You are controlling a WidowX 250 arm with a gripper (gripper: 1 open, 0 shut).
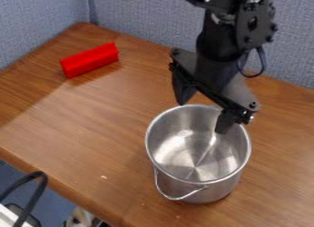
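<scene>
A dark robot arm hangs from the top of the view, and its gripper [204, 107] is low over the back rim of a metal pail [196, 163]. The two dark fingers are spread apart, one at the left and one at the right over the pail's mouth, with nothing visible between them. The pail stands upright with its wire handle hanging at the front, and its inside looks empty. A red bar [88, 60] lies on the wooden table [73, 120] at the back left, well away from the gripper.
Grey fabric walls [35, 28] border the table at the back and left. Dark cables [25, 183] and some hardware are at the lower left corner. The table is clear between the bar and the pail and to the right of the pail.
</scene>
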